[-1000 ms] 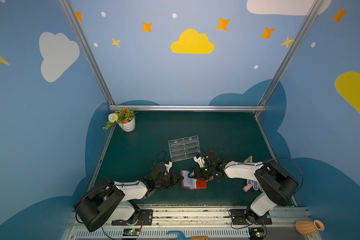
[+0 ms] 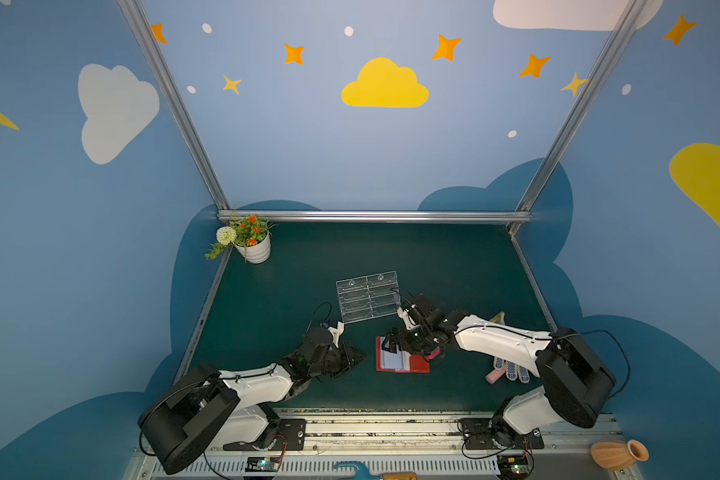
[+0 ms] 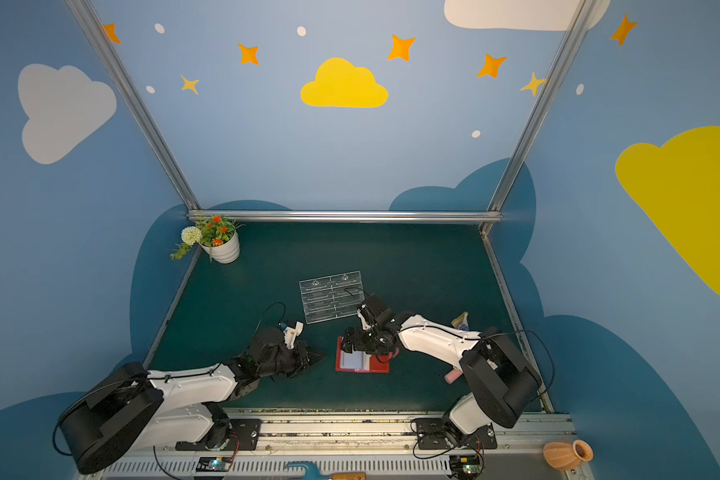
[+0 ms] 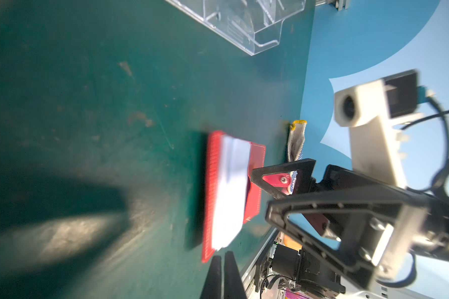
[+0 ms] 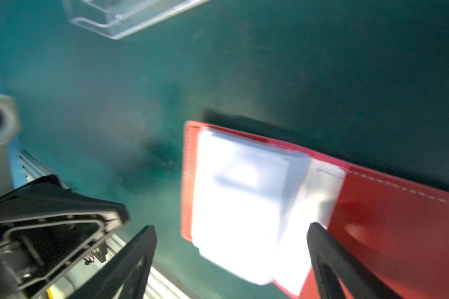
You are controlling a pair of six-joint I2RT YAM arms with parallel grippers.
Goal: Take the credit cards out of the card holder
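The red card holder (image 2: 417, 361) lies open flat on the green table, its white sleeves (image 5: 242, 194) showing on the left side; whether cards sit inside them is too blurred to tell. My right gripper is open just over the holder, one fingertip either side of the white sleeves in the right wrist view, nothing between them. My left gripper is shut, nothing visible between its fingers, left of the holder in the top views.
A clear acrylic rack (image 2: 367, 296) sits behind the holder. A potted plant (image 2: 253, 244) stands back left. A glove (image 2: 510, 370) lies at the right. The back of the table is otherwise clear.
The card holder has shifted right, away from my left gripper, and slightly back. My right gripper has also moved right and slightly back. My left gripper has barely moved.
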